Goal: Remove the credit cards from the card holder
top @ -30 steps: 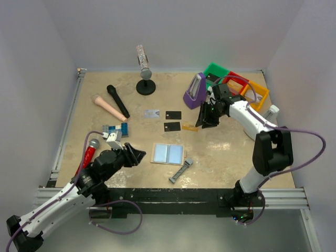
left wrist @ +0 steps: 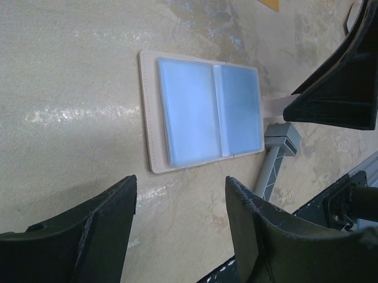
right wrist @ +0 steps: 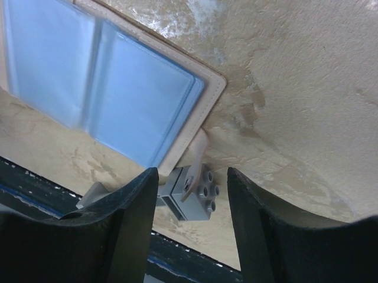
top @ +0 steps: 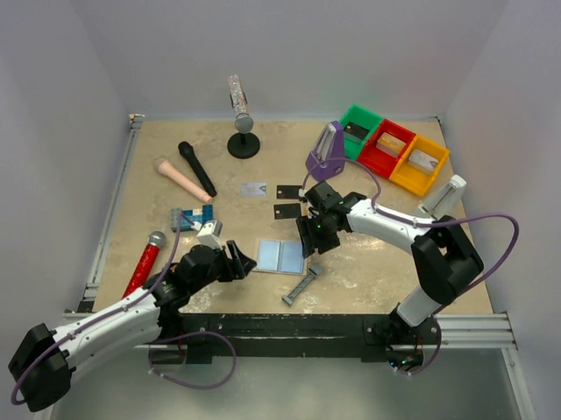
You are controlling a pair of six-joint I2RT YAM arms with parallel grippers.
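The card holder (left wrist: 150, 112) lies spread flat on the table, pale blue sleeves inside a beige border. Opposite its left edge, my left gripper (top: 244, 262) is open, with its fingertips (left wrist: 126, 191) apart and nothing between them. My right gripper (top: 310, 250) is over the holder's right edge, fingers apart. Between and beyond its fingers, a pale, blurred strap (right wrist: 199, 144) sticks out from that edge; it does not look gripped. Above the holder lie a silver card (top: 254, 189) and two black cards (top: 289, 192). An orange card (left wrist: 270, 3) peeks into the left wrist view.
A grey hammer-like block piece (top: 302, 285) lies just below the holder's right corner. Microphones (top: 198, 170) and a blue block piece (top: 193, 216) are at the left. Purple stand (top: 327, 150) and coloured bins (top: 389, 150) occupy the back right. The table's right middle is clear.
My right gripper has come left and down from beside the orange card to the holder's right edge. My left gripper has shifted slightly right, closer to the holder.
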